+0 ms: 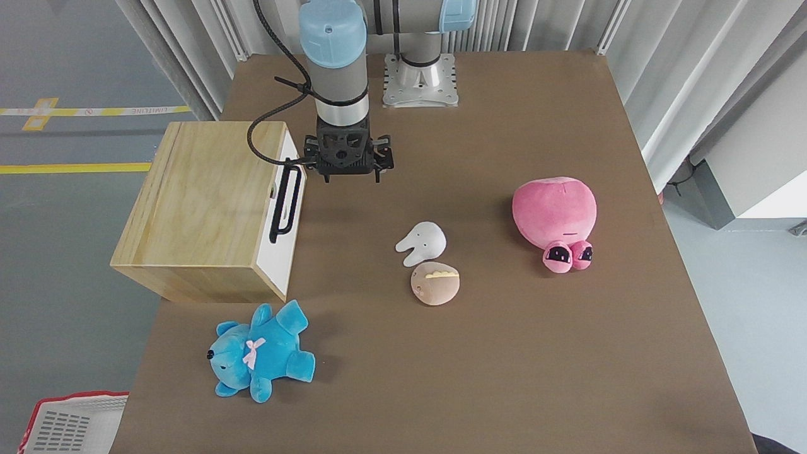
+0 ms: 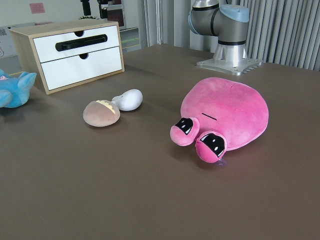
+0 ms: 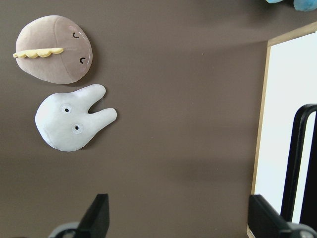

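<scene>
My gripper (image 1: 352, 175) hangs above the table by the drawer box's front, its fingers spread wide and empty in the wrist view (image 3: 179, 213). Below it lie a white long-eared plush (image 1: 423, 241) (image 3: 67, 119) and a tan round plush with a yellow crest (image 1: 435, 284) (image 3: 54, 64). A pink plush with big eyes (image 1: 553, 212) (image 2: 225, 110) lies to the right. A blue bear (image 1: 268, 348) lies near the front left. The wooden drawer box (image 1: 197, 189) has white fronts with a black handle (image 2: 80, 44), its drawers closed.
The brown table (image 1: 545, 363) is clear at the front right and back right. A white basket with red rim (image 1: 75, 401) is on the floor at the lower left. The robot base (image 1: 420, 94) stands at the back.
</scene>
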